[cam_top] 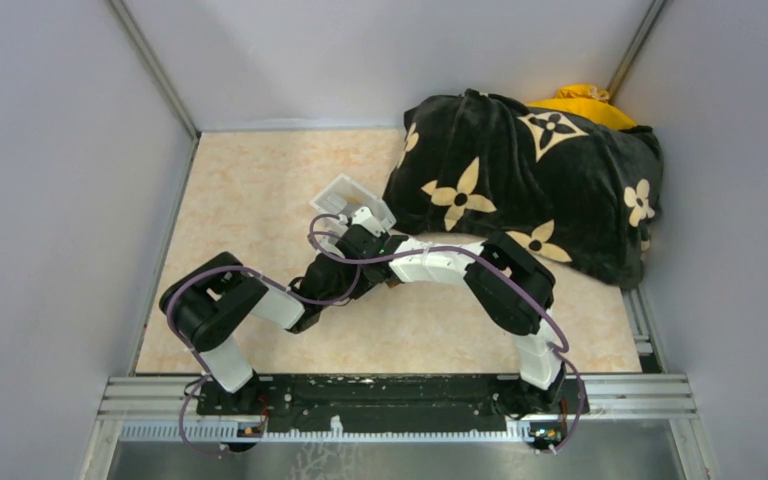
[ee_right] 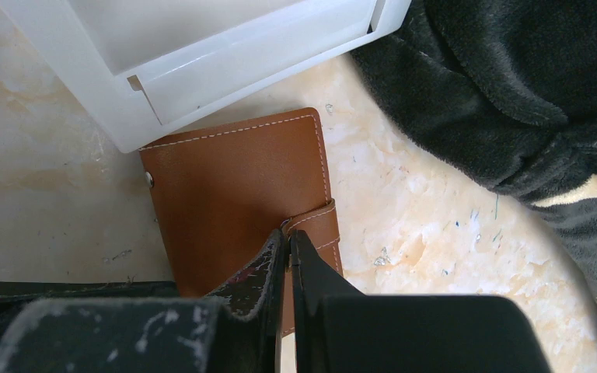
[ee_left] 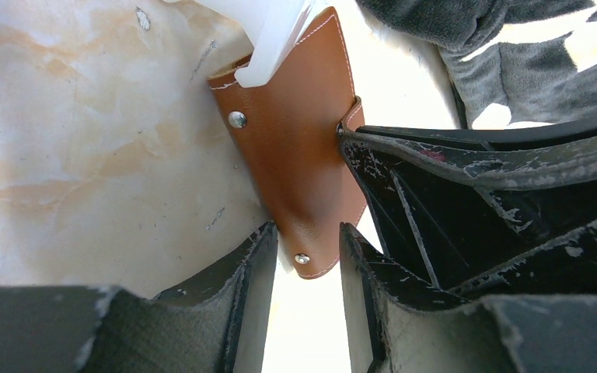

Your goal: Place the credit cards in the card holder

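Observation:
The brown leather card holder (ee_left: 303,155) lies closed on the table, with snaps along one edge. In the right wrist view, my right gripper is shut on the strap (ee_right: 316,224) at the side of the holder. My left gripper is open at the holder's narrow-looking lower end, which shows between its fingers; whether they touch it, I cannot tell. From the top, both arms cover most of the holder. No credit card can be made out clearly.
A white tray (ee_right: 218,81) stands against the holder's far edge and overlaps it in view. A dark plush cushion (cam_top: 520,180) with cream flowers fills the back right, a yellow cloth (cam_top: 590,108) behind it. The table's left side (cam_top: 250,190) is clear.

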